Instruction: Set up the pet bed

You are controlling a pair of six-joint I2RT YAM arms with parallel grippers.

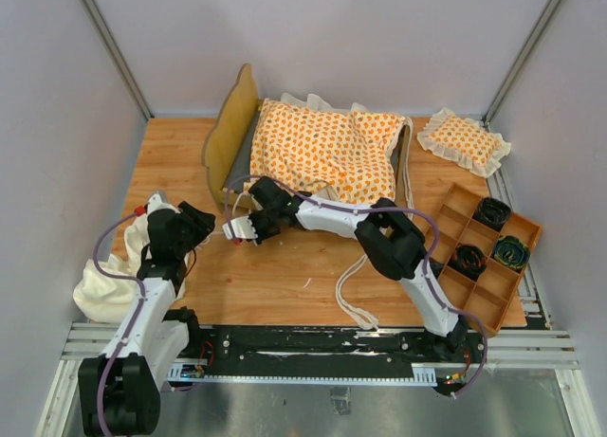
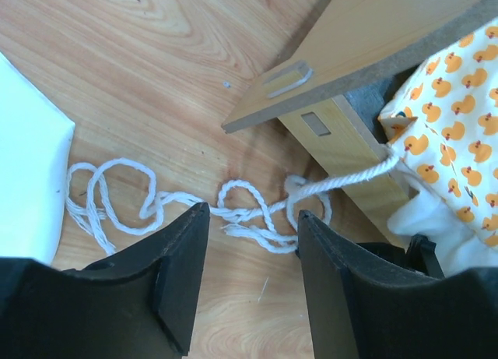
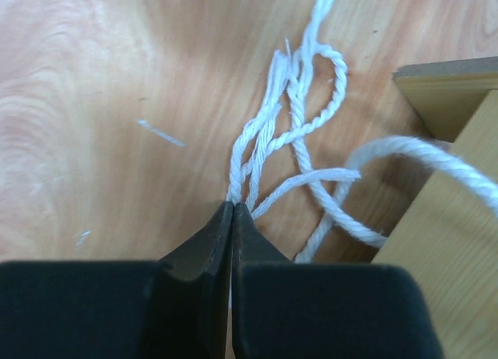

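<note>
A wooden pet bed [image 1: 226, 138] holds bedding printed with orange figures [image 1: 322, 148]; a frilled pillow [image 1: 465, 138] lies at the back right. White ropes [image 2: 350, 180] run from the bed onto the table by its front left corner. My left gripper hangs open over that area, holding nothing. My right gripper is shut low at the table, its tips touching loose white rope strands [image 3: 257, 156]; whether any strand is between them I cannot tell.
A wooden compartment tray [image 1: 493, 285] with cord coils is at the right. White cloth [image 1: 100, 290] lies at the left, under the left arm. Another rope [image 1: 346, 300] trails over the clear front middle of the table.
</note>
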